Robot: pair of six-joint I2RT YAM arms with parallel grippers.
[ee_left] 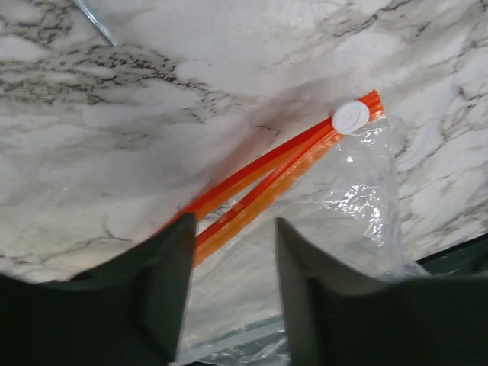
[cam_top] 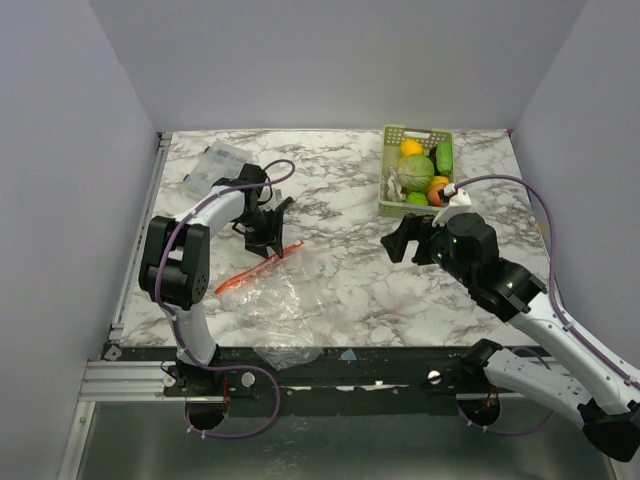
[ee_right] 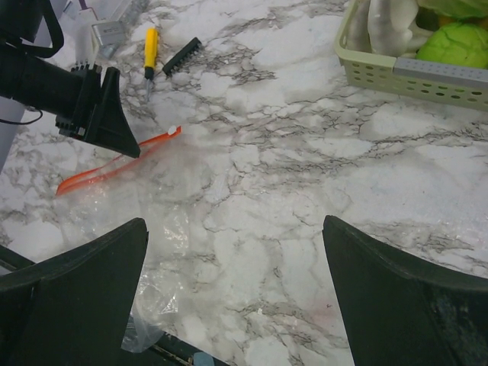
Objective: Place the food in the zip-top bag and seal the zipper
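Note:
A clear zip bag (cam_top: 290, 310) lies flat at the front left, its orange zipper (ee_left: 296, 164) with a white slider (ee_left: 351, 117) near one end. My left gripper (cam_top: 270, 235) hangs just over the zipper; its fingers stand apart, partly open, with nothing visible held between them in the left wrist view. My right gripper (cam_top: 410, 240) is open and empty in front of the green basket (cam_top: 393, 132), which holds a cabbage (cam_top: 415, 172), cucumber, orange and other food.
A yellow screwdriver (ee_right: 150, 52) and a black object (ee_right: 181, 56) lie behind the bag, beside a clear case (cam_top: 207, 160). The middle of the marble table is clear.

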